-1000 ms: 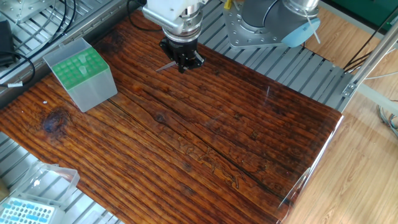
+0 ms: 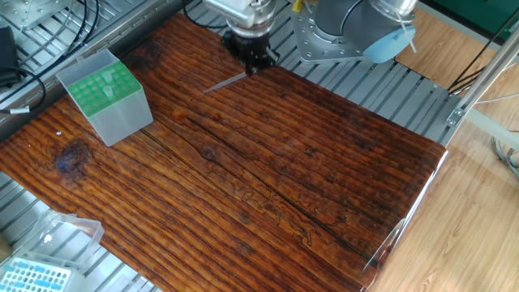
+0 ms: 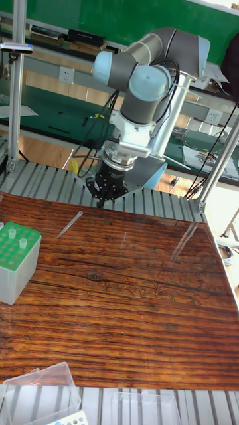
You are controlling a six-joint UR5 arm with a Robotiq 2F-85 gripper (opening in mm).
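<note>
A thin translucent dropper (image 2: 225, 83) lies on the brown wooden board (image 2: 324, 186) near its back edge. In exterior view 3 the whole dropper (image 3: 71, 222) shows, lying at a slant with nothing touching it. My black gripper (image 2: 255, 62) is at the board's back edge, close to one end of the dropper in exterior view 2. From the other side, the gripper (image 3: 101, 201) appears to the right of the dropper and apart from it. Its fingers are dark and small, so their opening is unclear.
A clear box with a green rack top (image 2: 105, 91) holding a few tips stands at the board's left. An open plastic case (image 2: 49, 264) sits off the front-left corner. The board's middle and right are bare.
My gripper has moved back and a little to the right, towards the board's back edge, uncovering more of the dropper. The dropper and the box have stayed in place.
</note>
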